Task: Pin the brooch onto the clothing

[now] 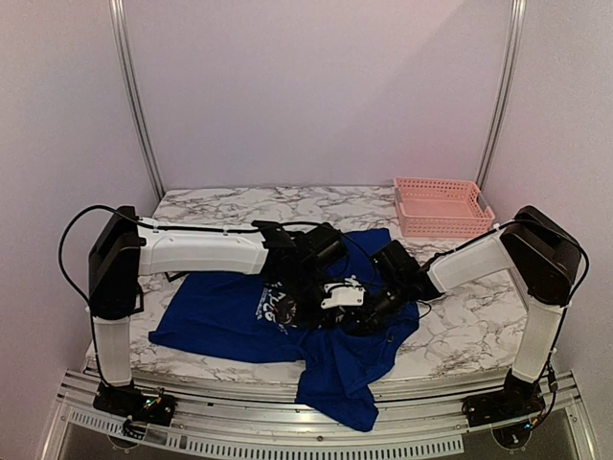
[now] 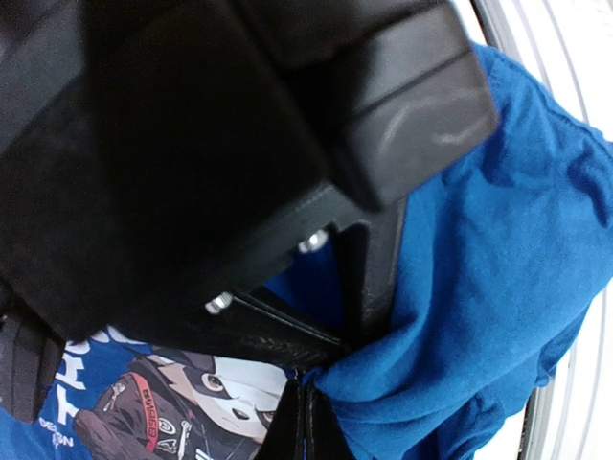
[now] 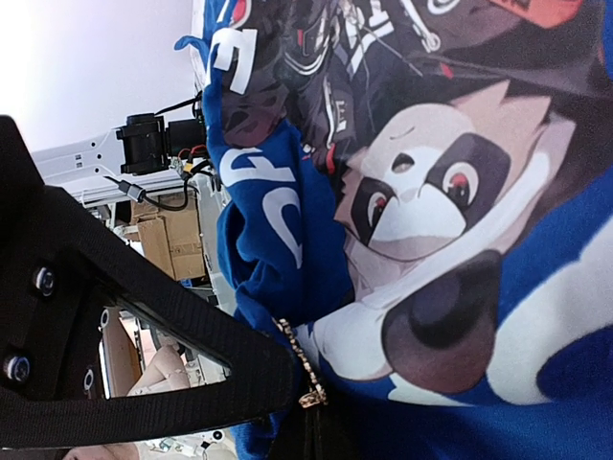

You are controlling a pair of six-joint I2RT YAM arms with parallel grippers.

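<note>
The blue garment [image 1: 220, 316] with a printed panda character lies spread on the marble table. Both grippers meet at its middle. My left gripper is shut at a folded part of the blue cloth, seen at the bottom of the left wrist view; how much cloth is between its fingers is unclear. My right gripper is shut at the fabric beside the print. A small beaded gold strip, apparently the brooch [image 3: 305, 369], shows at its fingertips against the cloth; its pin is hidden.
A pink basket [image 1: 442, 225] stands at the back right. Bare marble [image 1: 268, 199] shows along the back and at both sides. Part of the garment hangs over the front edge.
</note>
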